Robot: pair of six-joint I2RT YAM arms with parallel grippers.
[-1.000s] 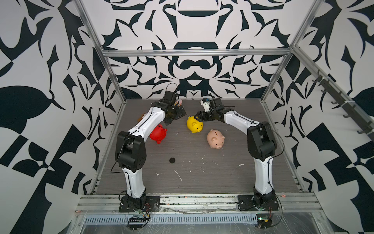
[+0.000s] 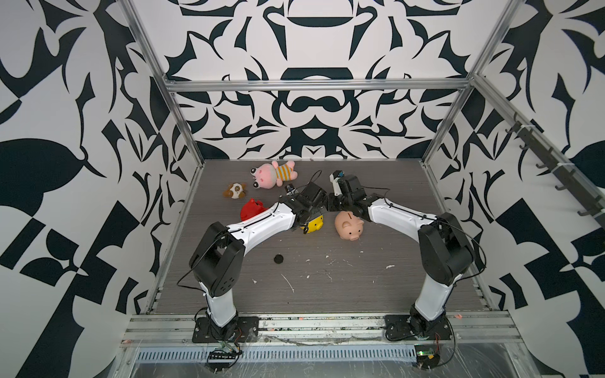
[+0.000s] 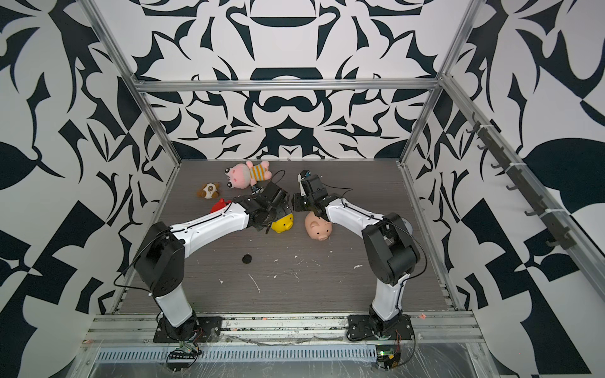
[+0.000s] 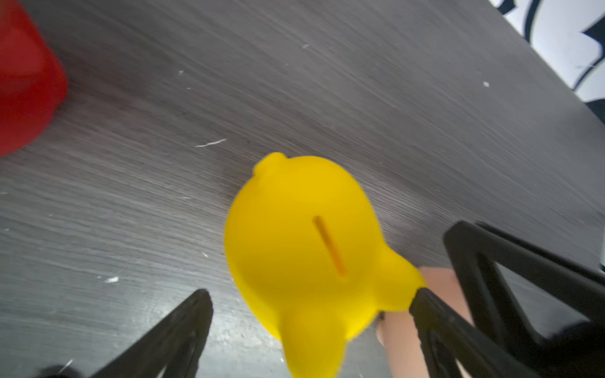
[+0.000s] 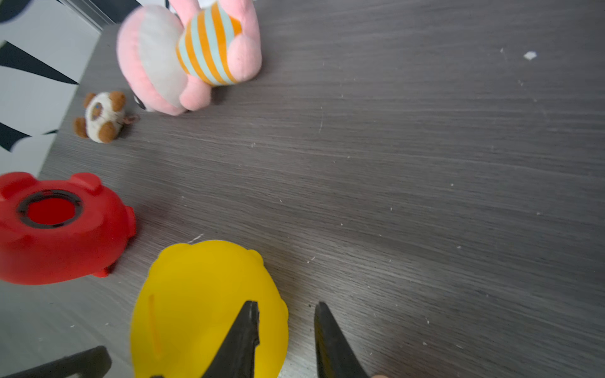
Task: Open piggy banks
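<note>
A yellow piggy bank (image 4: 302, 233) with a coin slot on top sits mid-table. My left gripper hangs over it, open, fingers either side of the pig, apparently not closed on it. My right gripper is part open just beside and above the same yellow pig (image 5: 195, 296), with nothing visibly held. A red piggy bank (image 5: 75, 239) to the left shows an open round hole facing up. A pink piggy bank (image 2: 349, 226) sits right of the yellow one, under my right arm.
A pink striped plush (image 2: 274, 175) and a small brown-white plush (image 2: 235, 190) lie at the back left. A black disc (image 2: 278, 259) lies at the front left. The front centre and back right are clear.
My left gripper has moved right and down over the yellow pig. The yellow pig moved toward the front over the past second, along with the right gripper, which is now slightly further right.
</note>
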